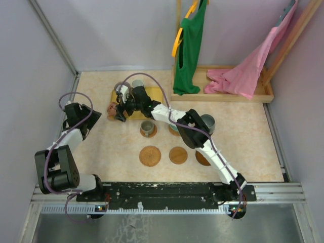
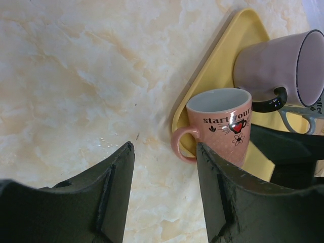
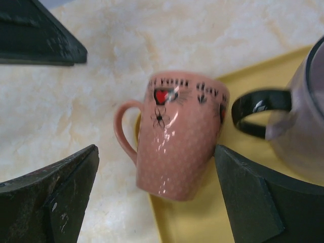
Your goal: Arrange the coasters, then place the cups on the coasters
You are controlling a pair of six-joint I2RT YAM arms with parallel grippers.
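A pink cup (image 1: 112, 108) with "start your" and a heart on it is at the left end of the yellow tray (image 1: 157, 93). Its handle points to the tray's outer side in the left wrist view, where the cup (image 2: 228, 132) shows its white inside. My right gripper (image 1: 119, 107) is open just right of it; in the right wrist view the cup (image 3: 177, 136) appears between the spread fingers, not clasped. My left gripper (image 1: 96, 112) hangs open left of the tray, its fingers apart and empty. Bare coasters include a woven coaster (image 1: 150, 156) and a wooden coaster (image 1: 178, 155).
Beside the pink cup in the tray is a lilac mug (image 2: 268, 66) with a black handle. A grey cup (image 1: 147, 127) stands on a coaster near the tray's front. Free tabletop (image 1: 109, 157) spreads at front left.
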